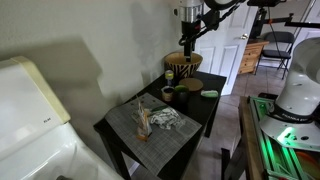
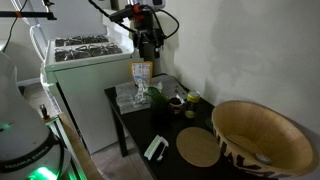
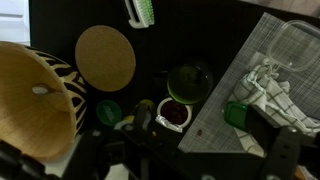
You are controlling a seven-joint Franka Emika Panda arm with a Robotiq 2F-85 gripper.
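My gripper hangs high over the black table, its dark fingers spread wide at the lower edge of the wrist view and nothing seen between them. Below it stand a dark green cup [image 3: 188,82] and a small bowl [image 3: 174,112] with dark red contents. A checked cloth [image 3: 266,95] lies on the grey mat [image 3: 215,123] to the right. Close to the cloth is a green object [image 3: 236,115], partly hidden by a finger. In exterior view 1 the gripper [image 1: 188,50] is well above the tabletop, touching nothing.
A large wooden bowl with a zebra-stripe pattern [image 2: 260,140] stands beside a round brown board [image 2: 198,146]. A green-and-white tool [image 2: 156,148] lies near the table's edge. A yellow-lidded jar [image 2: 192,100] is by the wall. A clear container [image 3: 295,45] rests on the mat. Bare black tabletop shows between the items.
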